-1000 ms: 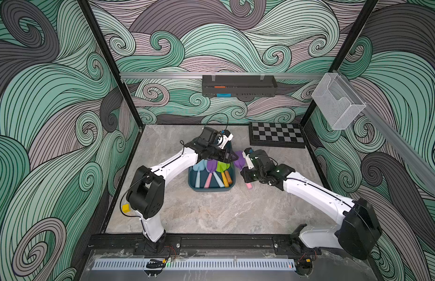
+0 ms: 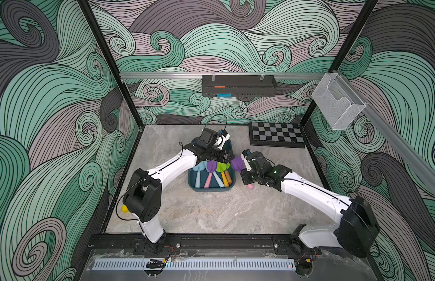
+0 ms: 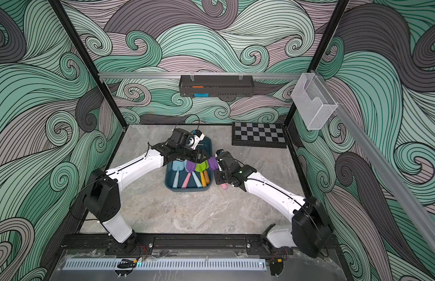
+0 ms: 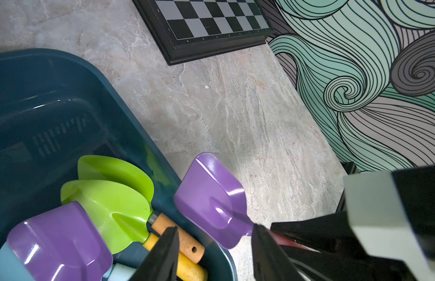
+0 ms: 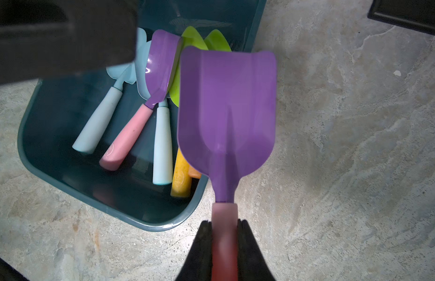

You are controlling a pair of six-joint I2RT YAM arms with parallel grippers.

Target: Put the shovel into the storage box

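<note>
A purple shovel (image 5: 226, 112) with a pink handle (image 5: 224, 224) hangs just right of the dark teal box (image 5: 44, 168), its blade near or over the rim. My right gripper has its fingers on either side of that handle; whether it grips firmly is unclear. Inside the box lie several shovels: another purple one (image 4: 58, 234), lime-green ones (image 4: 100, 201) and pale blue ones (image 5: 162, 145). My left gripper is open above the box, its fingers apart in front of the held shovel's blade.
A checkered board (image 2: 276, 133) lies at the back right. A wire basket (image 2: 336, 103) hangs from the right rail, a black tray (image 2: 238, 86) from the back rail. The front and right of the table are mostly clear.
The purple shovel's blade and my right gripper have shifted slightly left and down in the top left view. My left arm has moved only slightly.
</note>
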